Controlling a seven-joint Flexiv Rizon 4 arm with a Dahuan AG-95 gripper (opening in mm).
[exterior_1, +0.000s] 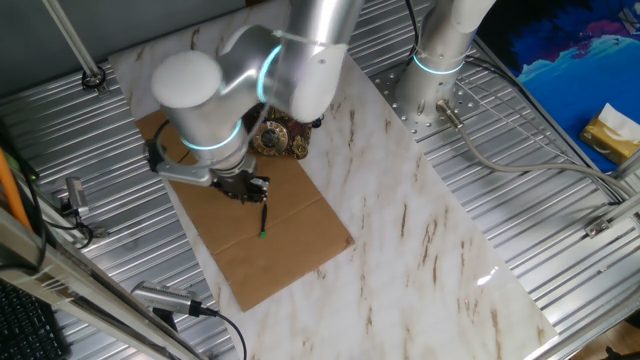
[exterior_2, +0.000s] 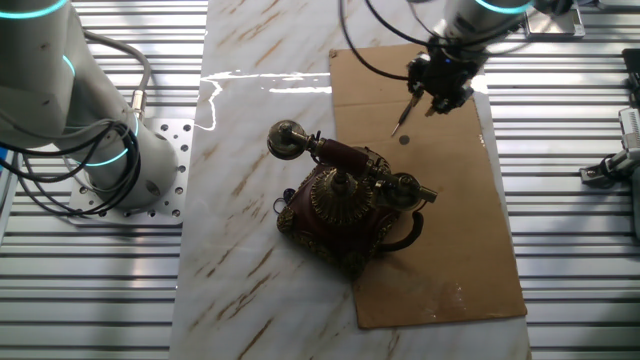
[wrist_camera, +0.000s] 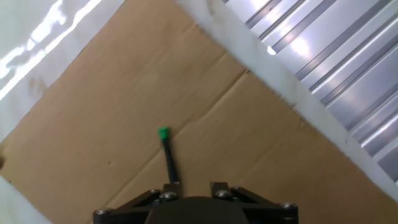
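Note:
A slim black pen-like tool (exterior_1: 264, 222) with a green end lies on a brown cardboard sheet (exterior_1: 290, 255). Over the sheet, my gripper (exterior_1: 262, 190) hangs close to the tool's dark end. In the wrist view the two fingertips of the gripper stand apart, with only cardboard showing in the gap. There the tool (wrist_camera: 168, 155) runs down toward the left fingertip, which hides its near end; whether they touch I cannot tell. From the other side, the tool (exterior_2: 403, 116) appears just beside the gripper (exterior_2: 425, 103).
An ornate old-style telephone (exterior_2: 345, 200) stands partly on the cardboard, near the arm. A small dark round spot (exterior_2: 404, 140) shows on the sheet. Bare marble-patterned board (exterior_1: 400, 240) lies beside the cardboard. A silver device with a cable (exterior_1: 165, 298) sits off the board's edge.

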